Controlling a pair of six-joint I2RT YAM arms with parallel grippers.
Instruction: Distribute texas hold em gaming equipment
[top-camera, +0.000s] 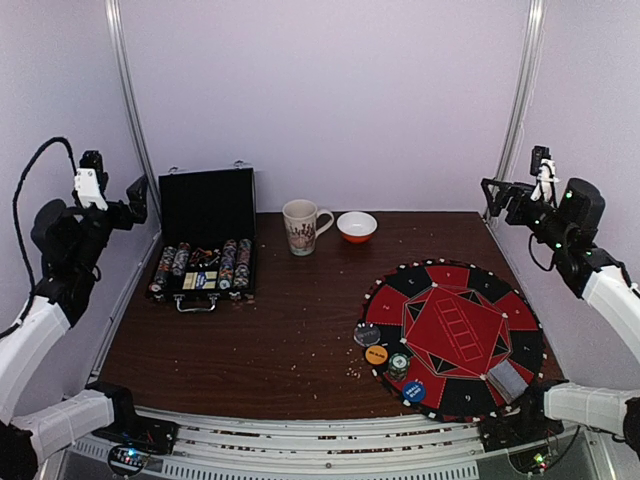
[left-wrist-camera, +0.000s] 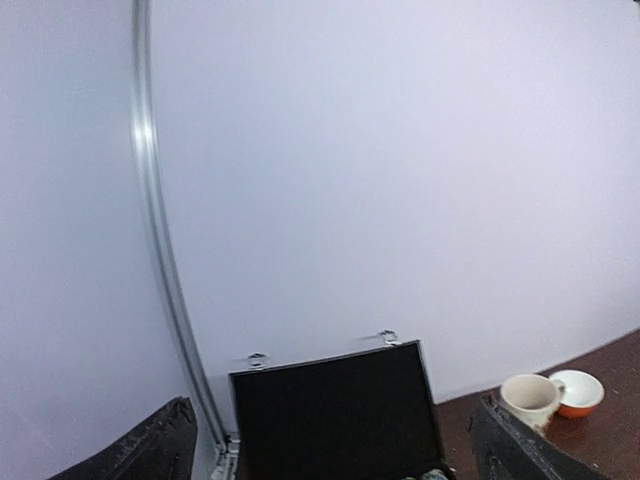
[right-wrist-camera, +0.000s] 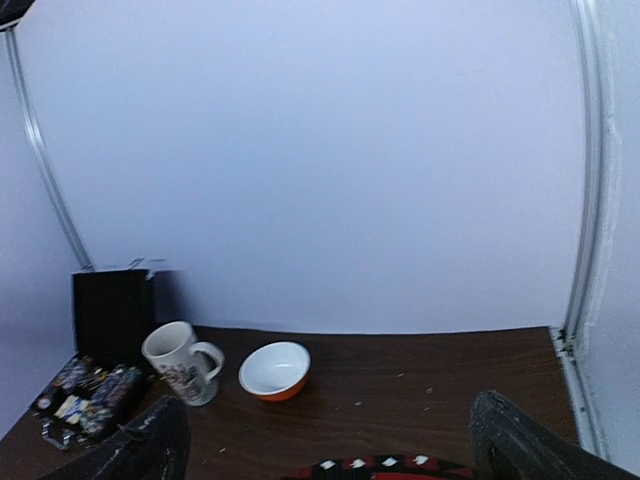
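An open black case (top-camera: 208, 205) stands at the back left of the table, with rows of poker chips (top-camera: 228, 266) and yellowish card packs (top-camera: 200, 281) inside. On the right lies a round red and black poker mat (top-camera: 455, 335). Along its left rim are a grey disc (top-camera: 367, 334), an orange disc (top-camera: 376, 355), a stack of chips (top-camera: 398, 366) and a blue disc (top-camera: 413, 391). A deck of cards (top-camera: 507, 381) rests near its lower right. High at the left, my left gripper is open and empty. My right gripper, raised at the right, is open and empty too.
A tall mug (top-camera: 300, 228) and a white bowl with an orange base (top-camera: 357, 227) stand at the back middle. Bare wood (top-camera: 270, 350) lies between case and mat. White walls close in the back and both sides.
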